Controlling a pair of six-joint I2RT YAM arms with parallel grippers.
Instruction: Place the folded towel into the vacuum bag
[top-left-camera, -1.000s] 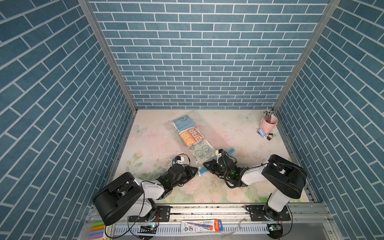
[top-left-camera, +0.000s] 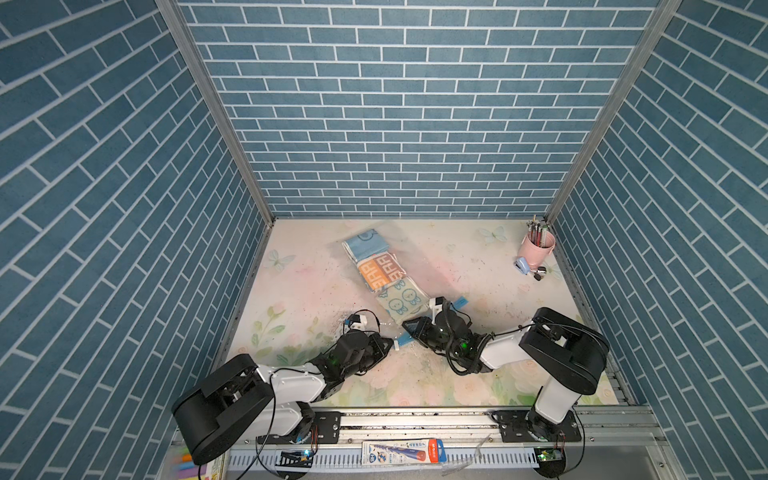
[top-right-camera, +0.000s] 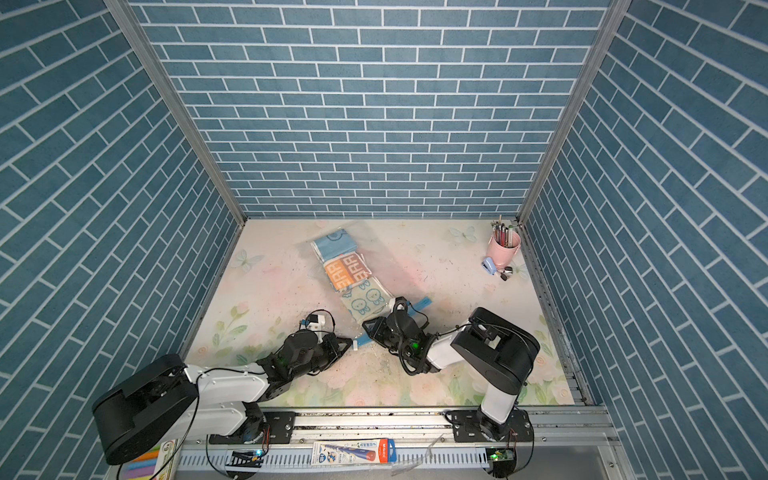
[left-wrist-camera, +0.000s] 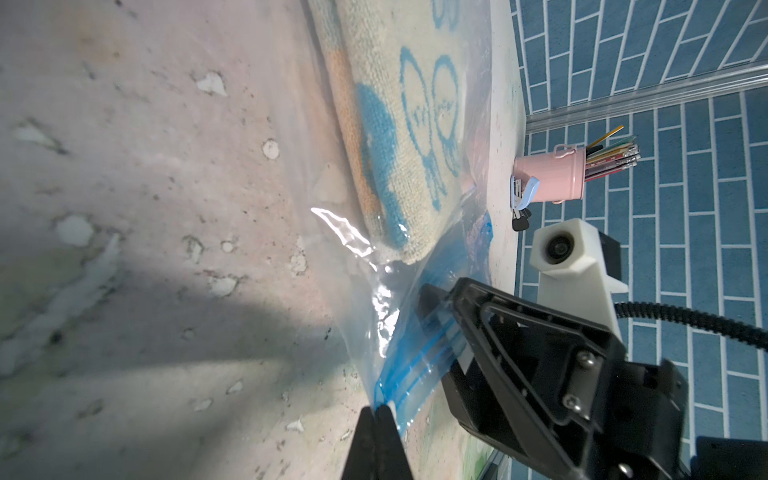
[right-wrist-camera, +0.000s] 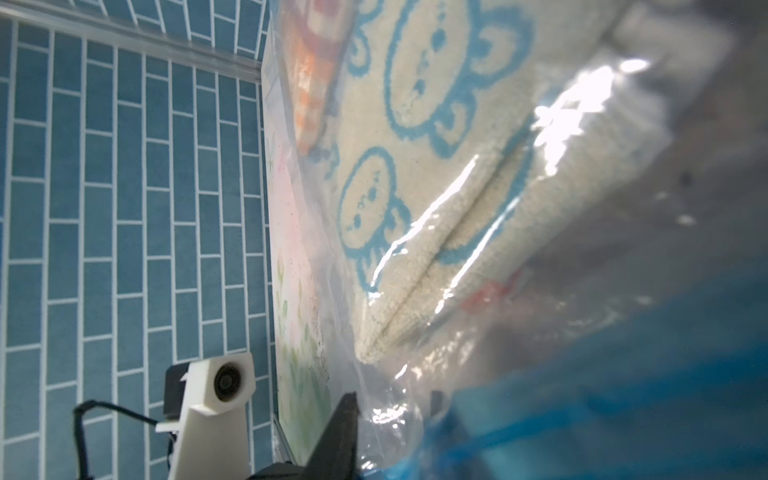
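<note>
Three folded towels in a row, blue, orange and cream with blue bears (top-left-camera: 403, 299), lie inside the clear vacuum bag (top-left-camera: 460, 302), whose blue-striped mouth faces the front. At that mouth's left corner, my left gripper is shut on the gathered plastic. My right gripper (top-left-camera: 405, 325) stands at the mouth, close to the cream towel's near end. In the right wrist view its fingers are part open; one dark finger (right-wrist-camera: 344, 424) shows clearly, the other only through shiny plastic. Whether film lies between those fingers is hard to tell.
A pink cup (top-left-camera: 537, 246) of pencils stands at the back right, small items beside it. A boxed item (top-left-camera: 402, 452) lies on the front rail. The table's left side is clear.
Both grippers have shifted very slightly to the left, and the bag with the towels has moved a little with them. The left arm's elbow has swung slightly.
</note>
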